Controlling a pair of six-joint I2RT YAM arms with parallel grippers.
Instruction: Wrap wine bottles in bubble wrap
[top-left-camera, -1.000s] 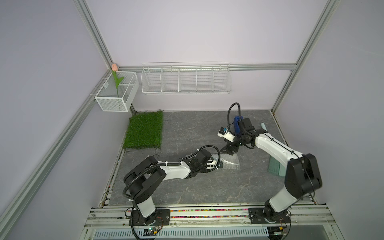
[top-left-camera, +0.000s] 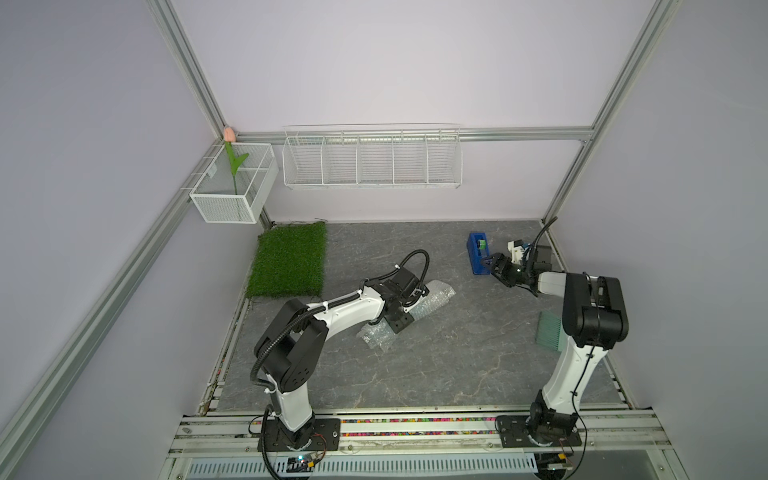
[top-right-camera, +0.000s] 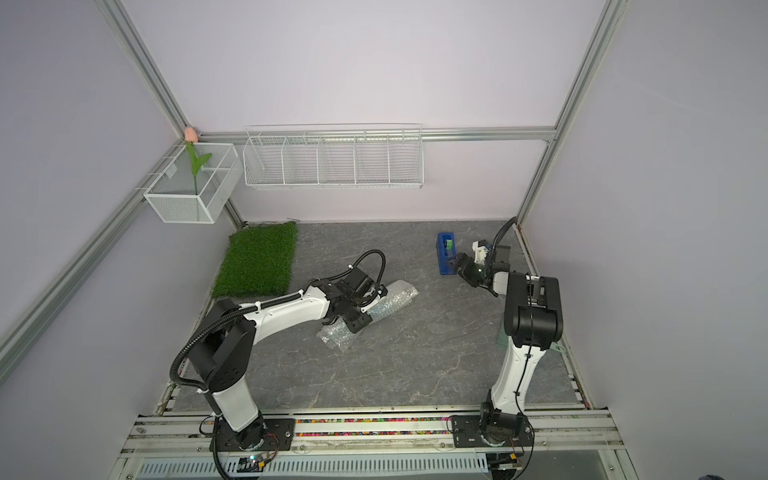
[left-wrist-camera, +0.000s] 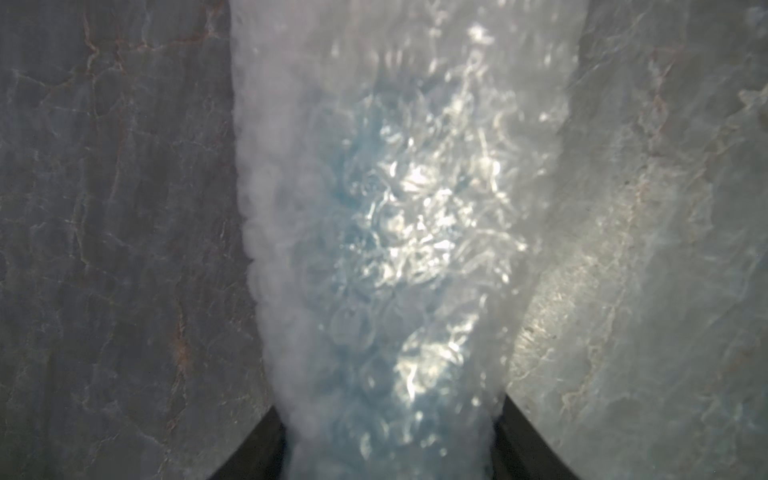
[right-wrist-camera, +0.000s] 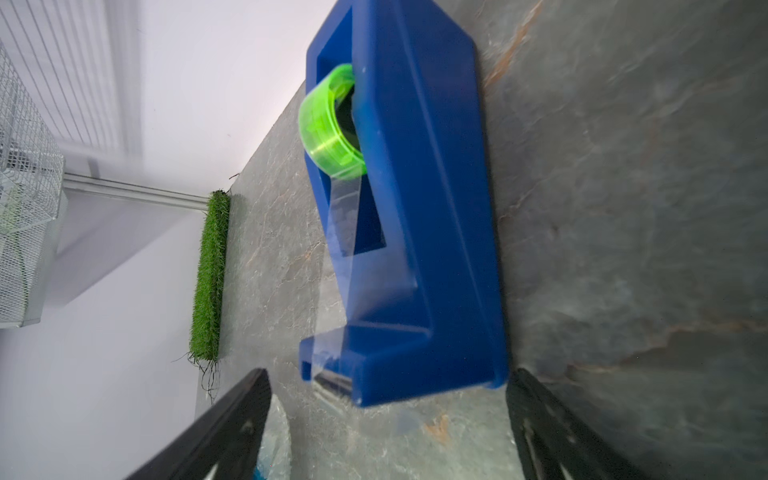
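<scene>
A long roll of bubble wrap (top-left-camera: 433, 298) lies diagonally on the counter, with a bluish body showing through it in the left wrist view (left-wrist-camera: 400, 200). My left gripper is shut on it from above. My right gripper stands part open at the front end of a blue tape dispenser (right-wrist-camera: 424, 240) holding a green tape roll (right-wrist-camera: 328, 120). A clear tape strip runs to the dispenser's cutter end, between the fingertips or just beyond them.
An artificial grass mat (top-left-camera: 286, 257) lies at the back left. Wire baskets (top-left-camera: 372, 160) hang on the walls, one with a tulip. A teal dustpan (top-left-camera: 549, 330) lies at the right. The front middle counter is clear.
My left gripper and the wrap have shifted left and turned to a steeper diagonal. My right arm has swung from above the wrap to the tape dispenser.
</scene>
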